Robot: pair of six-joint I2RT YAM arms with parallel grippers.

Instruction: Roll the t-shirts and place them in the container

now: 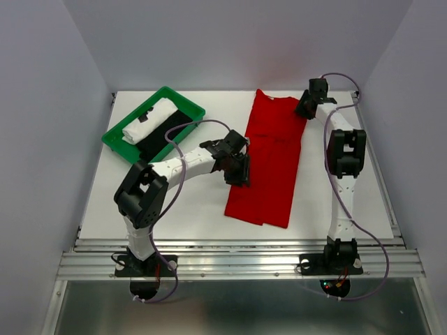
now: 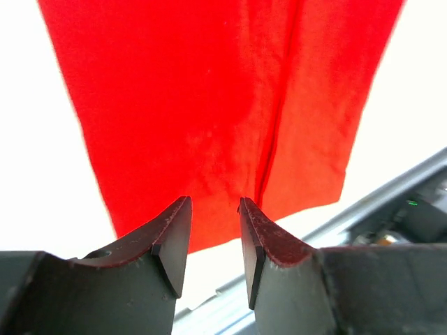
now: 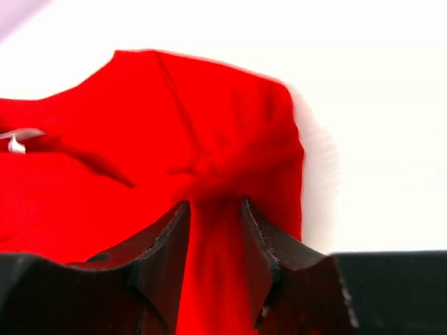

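Note:
A red T-shirt (image 1: 272,160), folded into a long strip, lies on the white table, running from the back edge toward the front. Over its left edge, about halfway along, my left gripper (image 1: 239,183) hovers; the left wrist view shows its fingers parted above the red cloth (image 2: 160,105), nothing between them. My right gripper (image 1: 303,112) is at the strip's back right corner. In the right wrist view its fingers stand apart over the bunched cloth (image 3: 209,132); whether they touch it is hard to tell. A small white tag (image 3: 17,145) shows at the shirt's collar.
A green basket (image 1: 195,110) stands at the back left, holding a white rolled cloth (image 1: 150,120) and a black one (image 1: 164,134). The table's front left (image 1: 140,227) and far right are bare.

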